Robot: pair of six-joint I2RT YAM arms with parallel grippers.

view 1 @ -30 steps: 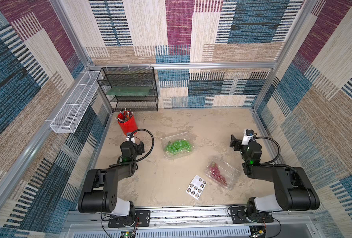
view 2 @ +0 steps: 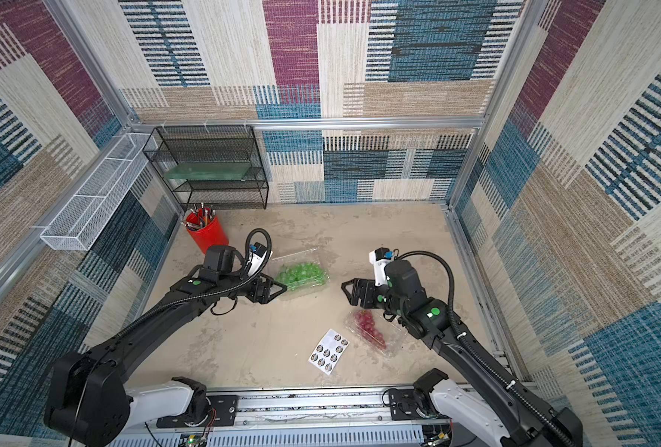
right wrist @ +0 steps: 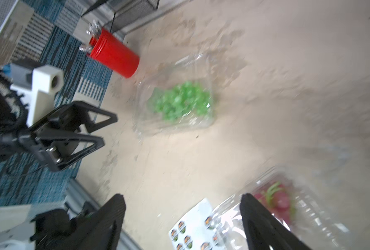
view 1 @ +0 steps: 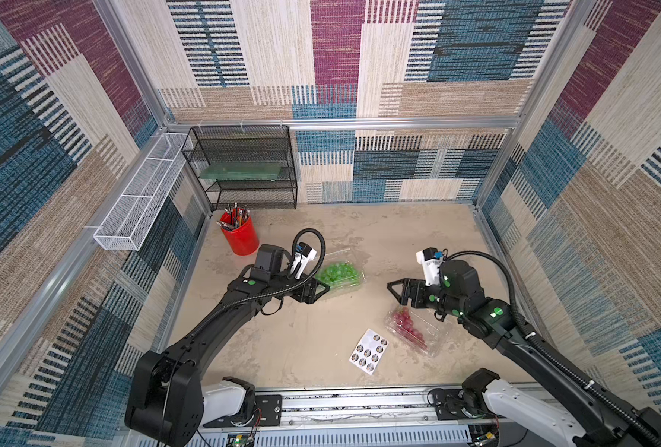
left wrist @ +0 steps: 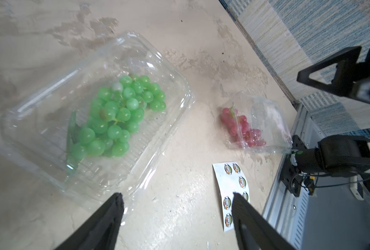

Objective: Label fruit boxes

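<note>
A clear plastic box (left wrist: pixel 151 125) with green grapes (left wrist: pixel 114 114) rests left of the table's middle. A second clear box (view 1: pixel 433 336) with red grapes (view 1: pixel 410 327) lies nearer the front right, partly behind the right arm in the top views. Between that box and the front edge is a white sheet of round labels (view 2: pixel 328 351). My left gripper (view 1: pixel 321 291), fingers apart and empty, hangs by the green-grape box's left side. Above the back of the red-grape box, my right gripper (view 2: pixel 347 294) is open too, with nothing between its fingers.
At the back left stand a red cup (view 1: pixel 241 237) of pens and a black mesh rack (view 1: pixel 241 195). A white wire basket (view 1: pixel 133 208) hangs on the left wall. The back right of the table is clear.
Both arms have reached inward over the table, the left gripper to the right and the right gripper to the left. The grippers have opened. Boxes and label sheet stay put.
</note>
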